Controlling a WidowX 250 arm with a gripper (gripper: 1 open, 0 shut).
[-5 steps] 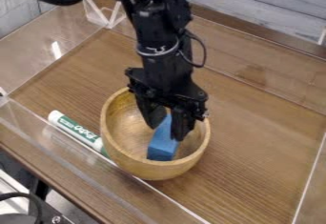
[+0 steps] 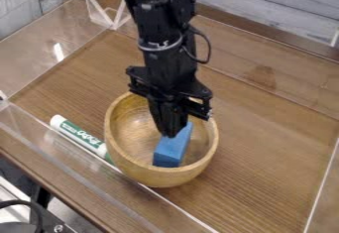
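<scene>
My black gripper (image 2: 169, 113) hangs over a round tan bowl (image 2: 133, 158), its tip reaching down into the middle of the bowl. It looks shut, with nothing visible held. A blue block (image 2: 171, 150) lies in the right part of the bowl, just below the fingertips; whether they touch it is hard to tell.
A white and green tube (image 2: 78, 135) lies left of the bowl on the wooden table (image 2: 265, 168). Clear edging runs along the table's left and lower-left side. The right and back of the table are free.
The gripper has risen a little from lower in the bowl, uncovering more of the blue block's upper end. The bowl and tube look unmoved.
</scene>
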